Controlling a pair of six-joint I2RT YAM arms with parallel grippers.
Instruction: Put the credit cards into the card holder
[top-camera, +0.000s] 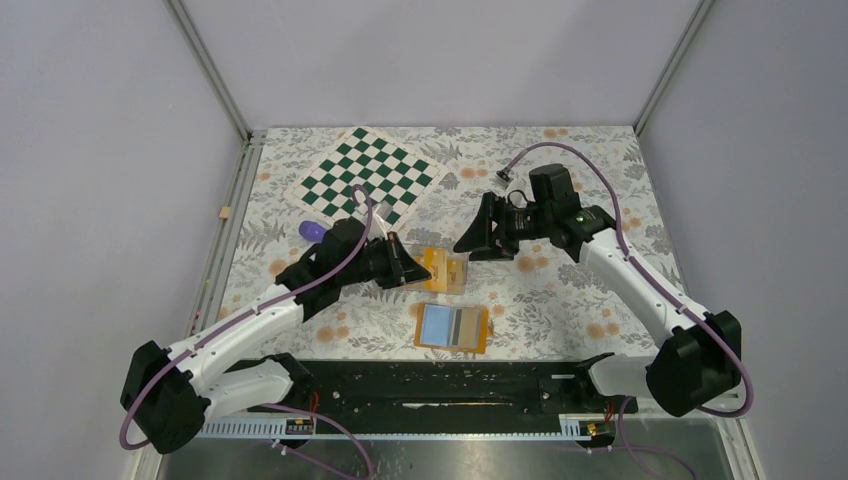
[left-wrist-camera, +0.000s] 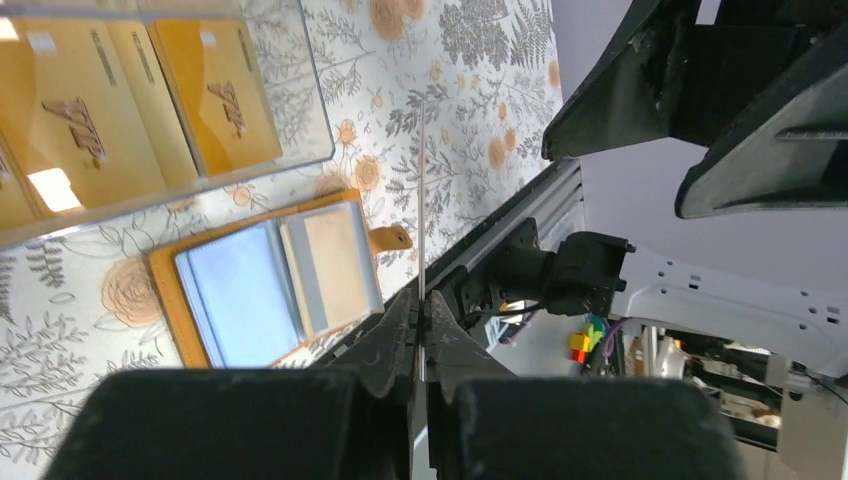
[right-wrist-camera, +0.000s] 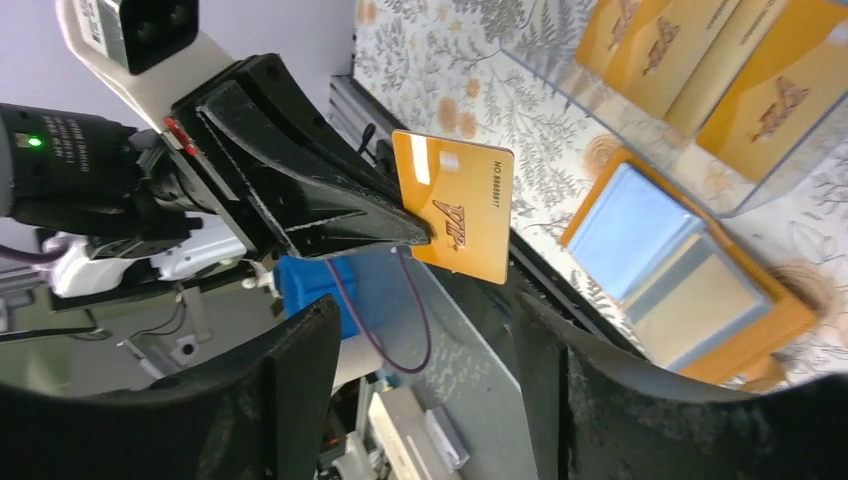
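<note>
My left gripper (top-camera: 398, 268) is shut on a thin yellow card (right-wrist-camera: 457, 190), seen edge-on in the left wrist view and face-on in the right wrist view. My right gripper (top-camera: 472, 243) stands open with nothing between its fingers, right of and above it in the top view. A clear tray (left-wrist-camera: 310, 150) holds several yellow cards (left-wrist-camera: 95, 150). Below it in the top view lies the orange card holder (top-camera: 483, 340), with a pale blue section (left-wrist-camera: 235, 290) and a beige section (left-wrist-camera: 330, 260).
A green checked board (top-camera: 365, 172) lies at the back left, with a purple object (top-camera: 311, 230) beside it. The table's right side is bare. The dark front edge (top-camera: 450, 380) runs just beyond the card holder.
</note>
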